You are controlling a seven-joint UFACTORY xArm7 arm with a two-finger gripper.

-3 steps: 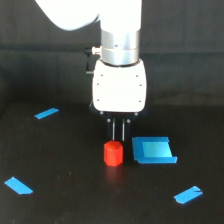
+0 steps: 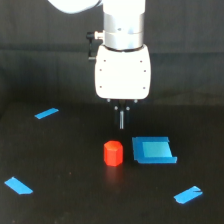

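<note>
A small red block (image 2: 113, 153) stands on the dark table near the middle of the view. To its right lies a blue square tray (image 2: 138, 160) with a lighter blue inside; nothing shows in it. My gripper (image 2: 122, 126), under the white hand, hangs above and slightly right of the red block, with a gap between them in the picture. Its thin fingers look drawn together, and nothing shows between them.
Strips of blue tape mark the table at the back left (image 2: 47, 113), front left (image 2: 18, 186) and front right (image 2: 188, 195). Otherwise the dark tabletop around the block is bare.
My hand has risen and shifted slightly right, away from the red block. The fingers, spread near the block's top before, now look close together. Block and tray have stayed put.
</note>
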